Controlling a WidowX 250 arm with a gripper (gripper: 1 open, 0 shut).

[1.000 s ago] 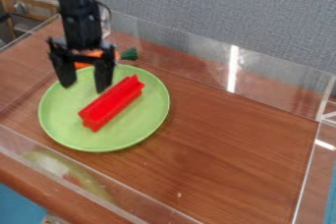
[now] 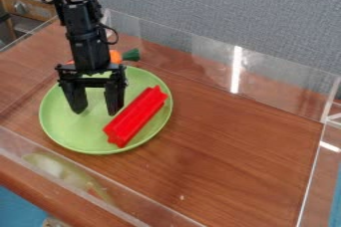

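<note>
My black gripper [image 2: 96, 94] hangs open over the green plate [image 2: 67, 131], its two fingers reaching down near the plate's middle-left. To its right a long red bar [image 2: 135, 116] lies on the plate, slanting from upper right to lower left. Nothing shows between my fingers. An orange object [image 2: 116, 57] with a green part [image 2: 131, 54] sits behind the plate, partly hidden by the arm.
The wooden table [image 2: 240, 161] is bare to the right of the plate. Clear panels edge it at back, front and right, with a grey wall behind.
My gripper has come forward and down over the plate. The red bar has moved toward the front right on the plate.
</note>
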